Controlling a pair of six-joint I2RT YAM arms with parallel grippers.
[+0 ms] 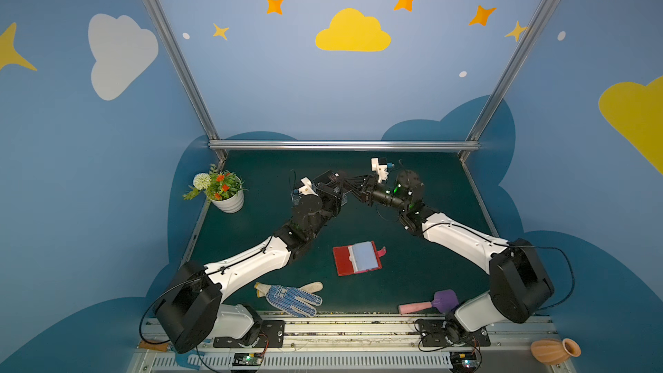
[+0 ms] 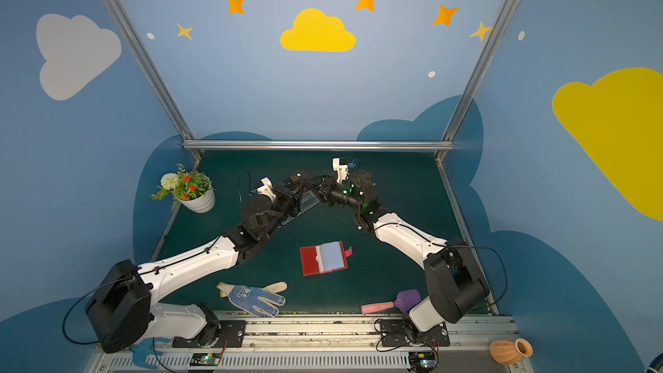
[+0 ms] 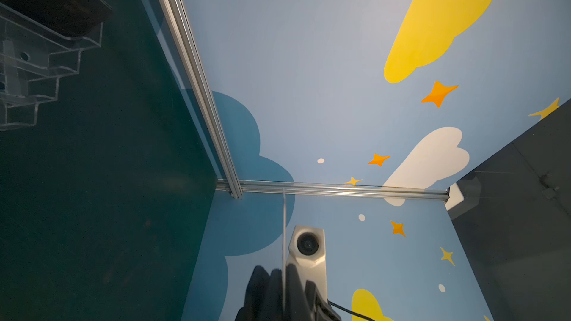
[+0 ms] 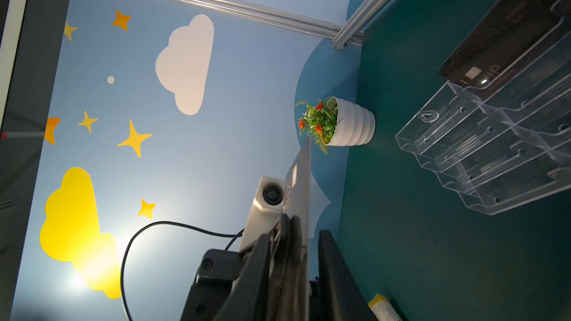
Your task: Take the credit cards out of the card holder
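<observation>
A clear stepped card holder (image 4: 487,160) stands at the back middle, with a dark card (image 4: 499,29) in its rear slot. Above it both grippers meet. My left gripper (image 1: 338,178) is shut on a card seen edge-on, a thin pale strip (image 3: 284,226) in the left wrist view. My right gripper (image 2: 319,183) is at that same card (image 4: 297,184), its fingers part open either side of it in the right wrist view; whether they touch it is unclear. In both top views the arms hide much of the holder.
A red wallet (image 1: 345,261) lies open centre front. A glove (image 1: 286,297) lies front left, a purple-bladed spatula (image 1: 442,302) front right, a potted plant (image 1: 228,197) back left. Bare table surrounds the wallet.
</observation>
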